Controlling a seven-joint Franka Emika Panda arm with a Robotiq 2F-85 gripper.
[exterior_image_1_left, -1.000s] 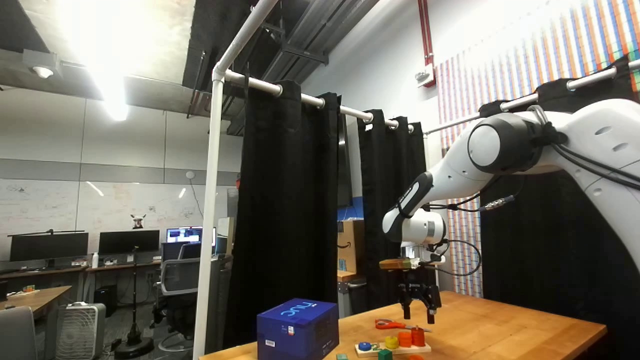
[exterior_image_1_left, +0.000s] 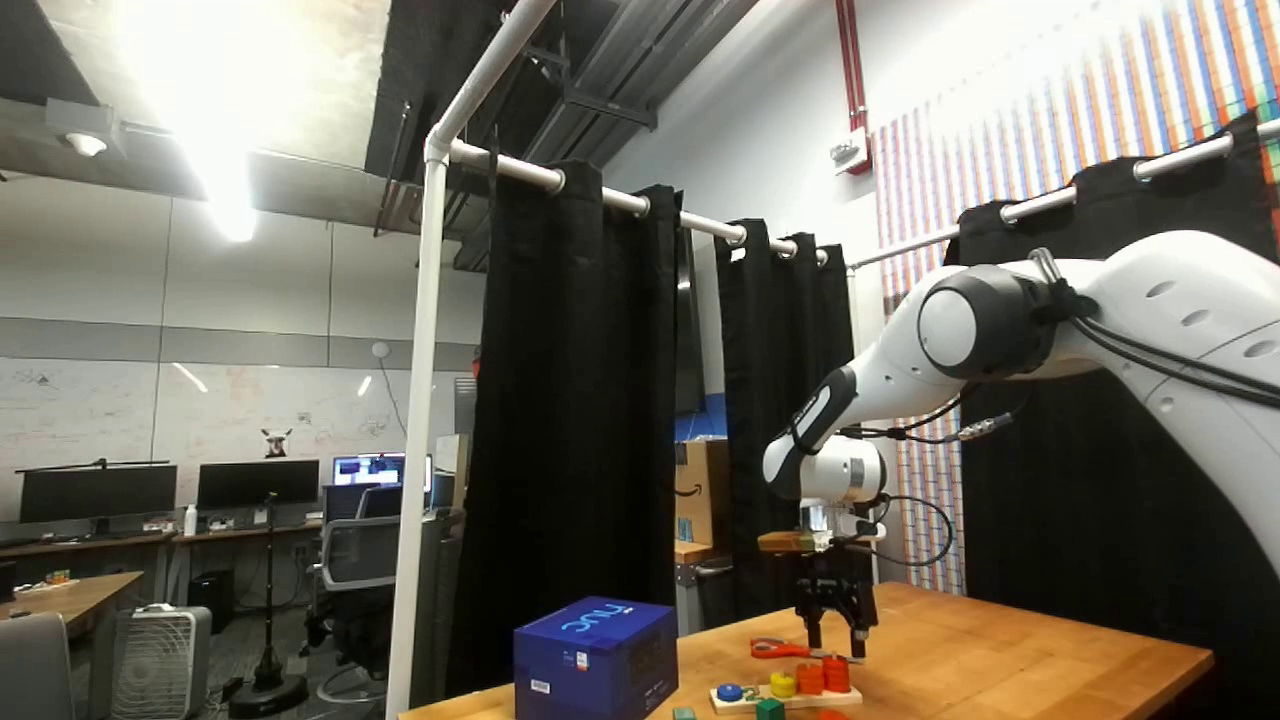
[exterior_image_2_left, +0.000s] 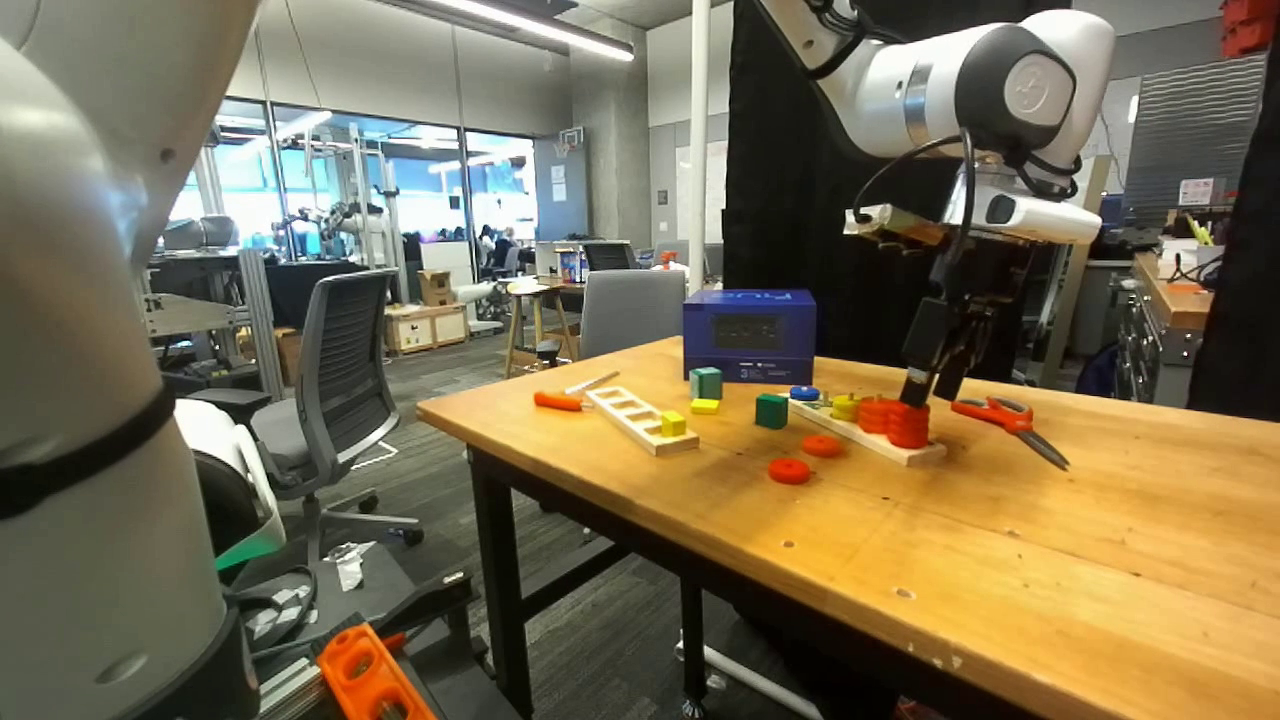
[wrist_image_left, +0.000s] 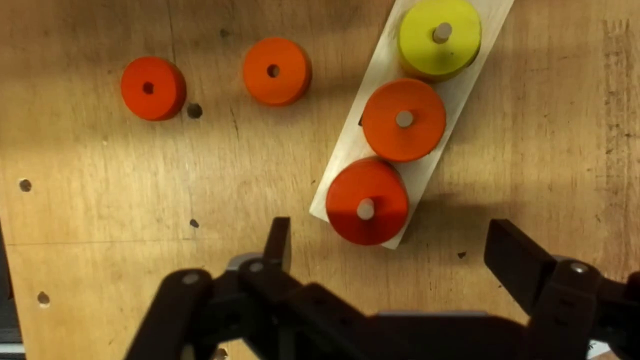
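My gripper is open, its fingers (wrist_image_left: 279, 237) wide apart with nothing held between them. In the wrist view the red ring stack (wrist_image_left: 360, 186) lies between and slightly ahead of the fingertips, with its peg poking through. Beside it on the wooden peg board (wrist_image_left: 375, 69) stand an orange stack (wrist_image_left: 393, 135) and a yellow stack (wrist_image_left: 429, 39). A loose red ring (wrist_image_left: 147, 99) and a loose orange ring (wrist_image_left: 273, 87) rest flat on the table. Exterior view 2 puts the fingertips just above and behind the red stack; contact there cannot be told. A blue ring (exterior_image_2_left: 805, 394) sits at the board's far end.
Orange scissors (exterior_image_2_left: 996, 412) lie close to the gripper. Green block (exterior_image_2_left: 771, 410), yellow block (exterior_image_2_left: 673, 424), slotted wooden frame (exterior_image_2_left: 626, 414) and orange-handled tool (exterior_image_2_left: 558, 401) occupy the table's left part. A blue box (exterior_image_2_left: 750, 336) stands behind. Bare tabletop (exterior_image_2_left: 1080, 540) extends at front right.
The arm has come down, bringing my gripper lower, closer to the red stack. It stays open. The board and the rings on it look unmoved.
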